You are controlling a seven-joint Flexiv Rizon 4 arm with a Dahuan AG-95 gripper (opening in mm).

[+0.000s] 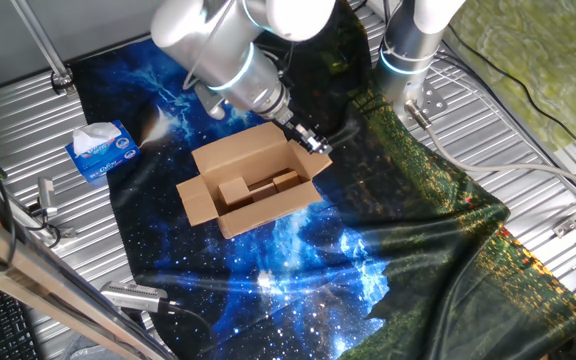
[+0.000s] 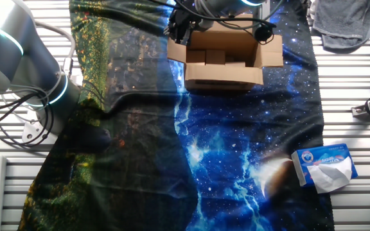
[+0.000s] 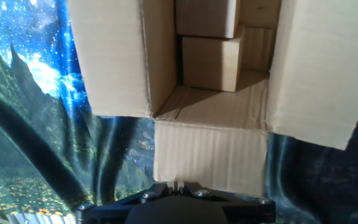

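An open cardboard box sits on the printed cloth, its flaps folded outward. Several wooden blocks lie inside; one block shows clearly in the wrist view, with another block beyond it. My gripper is at the box's near end flap, outside the cavity, and its fingers look drawn together. The fingertips overlap the flap's outer edge in the wrist view; whether they touch it, I cannot tell. In exterior view 2 the gripper is beside the box's left end.
A blue tissue box stands at the cloth's edge, well away from the box. Folds run through the cloth. My arm's base stands on the slatted table. Much of the cloth is bare.
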